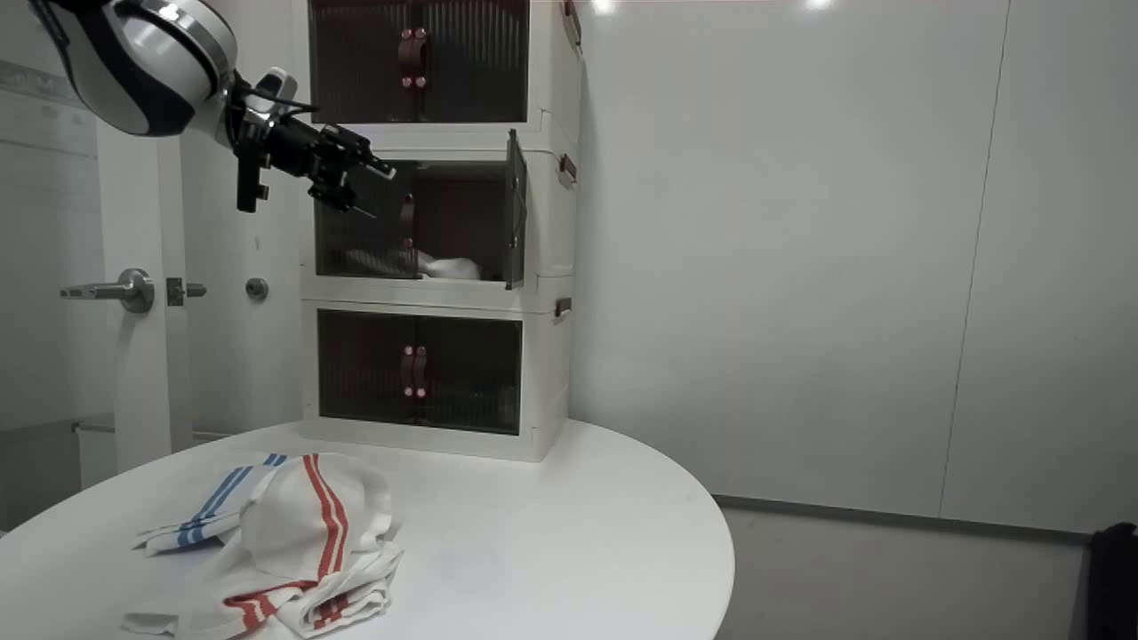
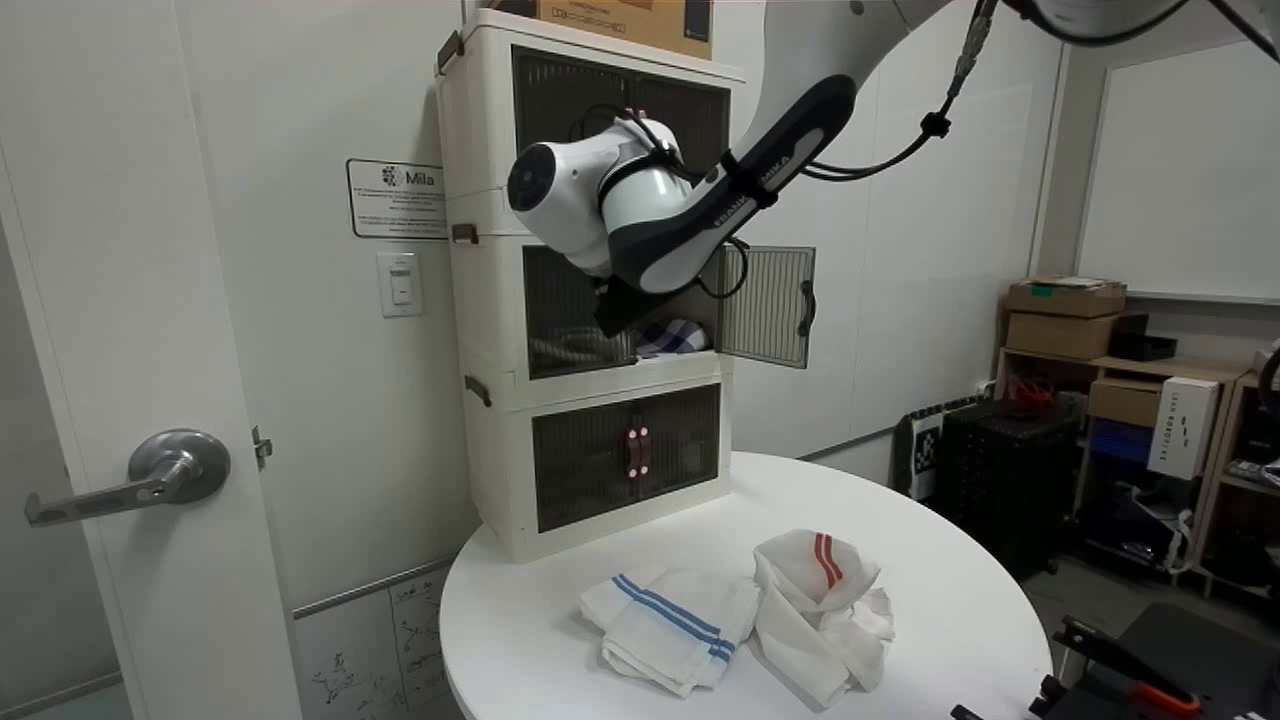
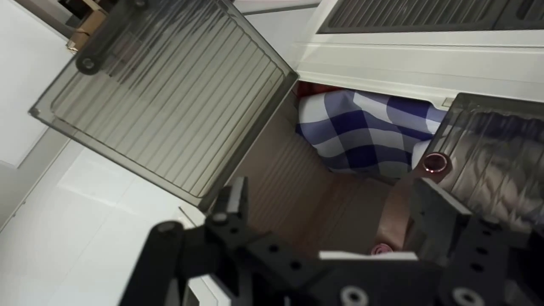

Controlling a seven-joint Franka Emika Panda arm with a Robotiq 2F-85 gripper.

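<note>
My gripper is open, its fingers wide apart with nothing between them. It is up in front of the middle compartment of the white cabinet. That compartment's right door is swung open, while its left door, with a brown strap handle, is closed. Inside lies a blue-and-white checked cloth, bunched up, with a bit of red beside it. In the second exterior view the arm hides the gripper and part of the opening.
On the round white table lie a blue-striped white towel and a crumpled red-striped one. The cabinet's upper and lower doors are closed. A cardboard box sits on top. The table's right side is clear.
</note>
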